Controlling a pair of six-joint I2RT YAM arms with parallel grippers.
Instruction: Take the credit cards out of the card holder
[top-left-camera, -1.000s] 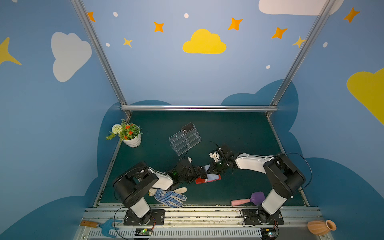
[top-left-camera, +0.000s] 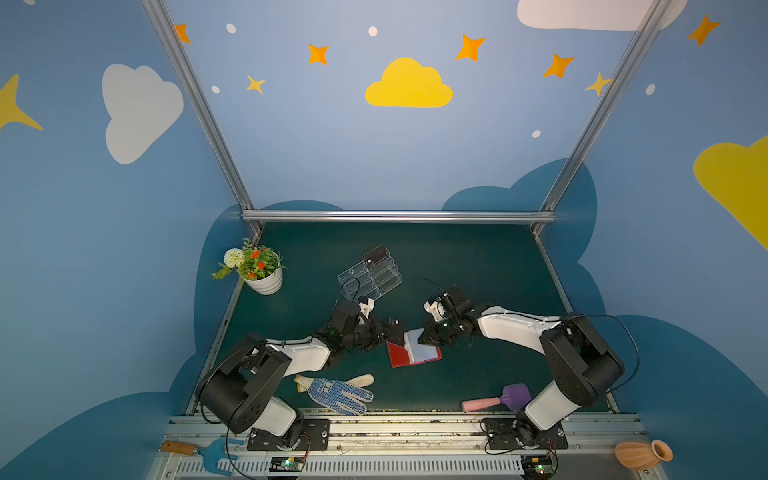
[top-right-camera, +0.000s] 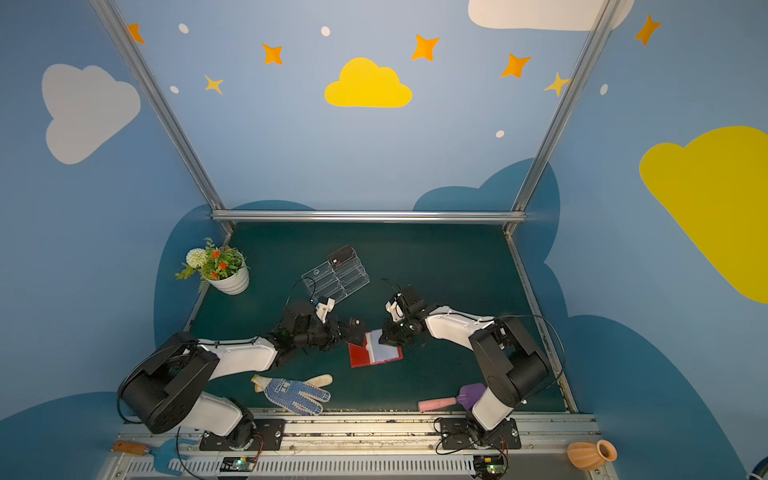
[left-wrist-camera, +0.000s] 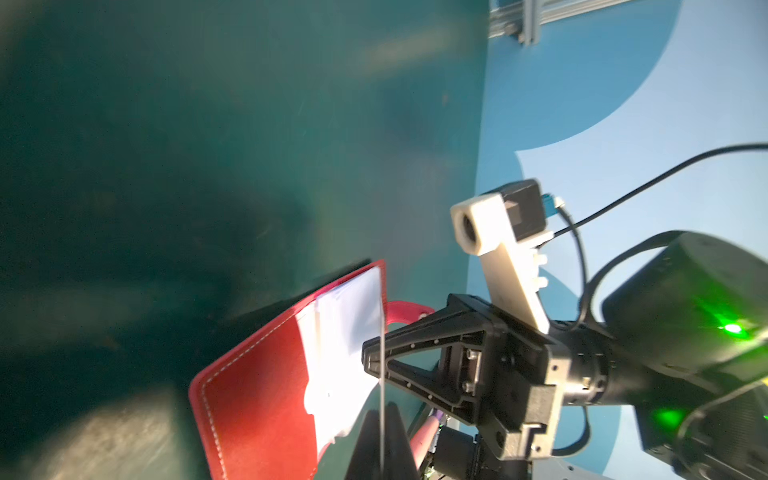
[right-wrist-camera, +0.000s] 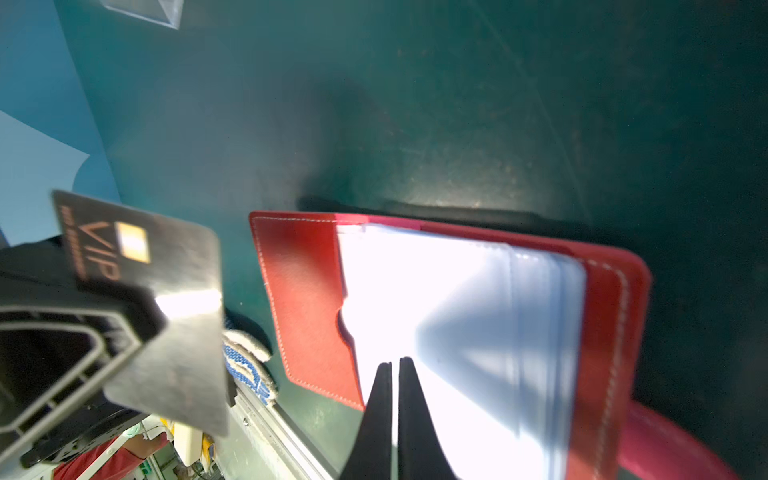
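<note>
An open red card holder (top-left-camera: 398, 357) with white sleeves (right-wrist-camera: 432, 320) lies on the green table between the grippers. My left gripper is shut on a black VIP card, raised just left of the holder and seen edge-on in the left wrist view. My right gripper is shut, nothing visible between its fingers, over the holder's white sleeves.
A clear compartment organiser (top-left-camera: 368, 280) with a dark item stands behind. A flowerpot (top-left-camera: 264, 280) is at back left, a glove (top-left-camera: 332, 392) at front left, a purple scoop (top-left-camera: 512, 396) at front right. The back right is clear.
My left gripper has moved up and slightly leftward with the dark card, uncovering more of the holder. My right arm has shifted slightly to the right.
</note>
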